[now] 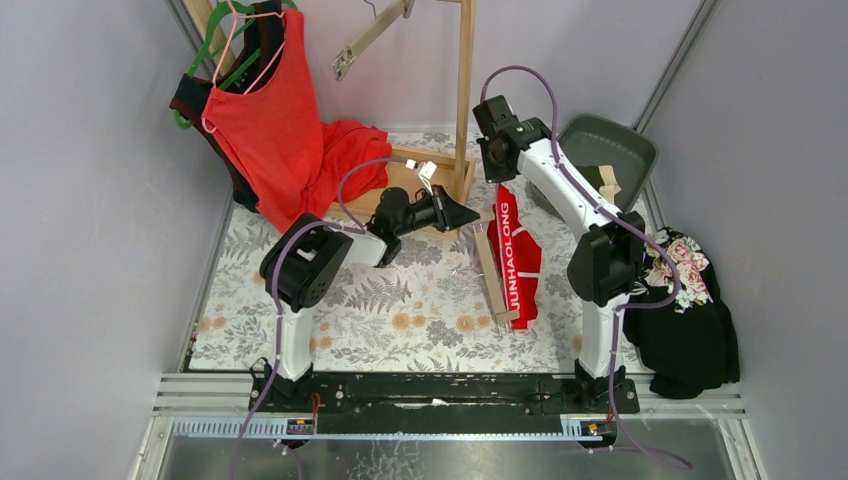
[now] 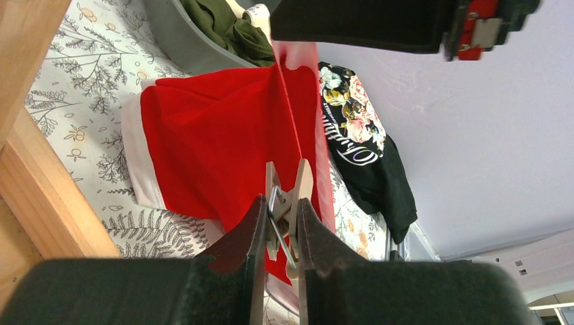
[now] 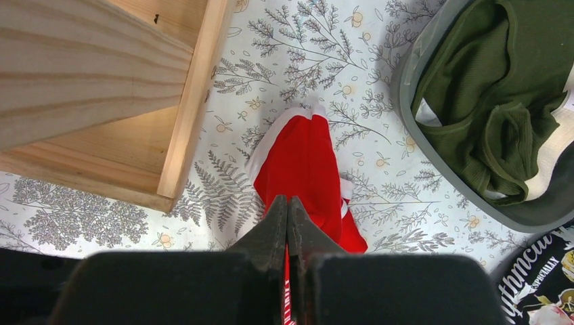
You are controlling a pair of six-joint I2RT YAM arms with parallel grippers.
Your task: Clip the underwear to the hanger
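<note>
Red underwear (image 1: 518,270) with a white-lettered waistband hangs beside a wooden clip hanger (image 1: 492,280), which is held upright-to-slanted near the table's centre-right. My left gripper (image 1: 474,216) is shut on the hanger's clothespin clip (image 2: 303,179), the red cloth just behind it in the left wrist view. My right gripper is shut, above the waistband's far end; the red band runs down from its tips in the top view, so it appears to pinch the cloth edge.
A wooden rack (image 1: 465,90) with a tray base stands at the back. Red and dark garments (image 1: 270,140) hang at the left. A grey bin (image 1: 615,150) with green clothing sits back right, black floral clothing (image 1: 680,340) at the right.
</note>
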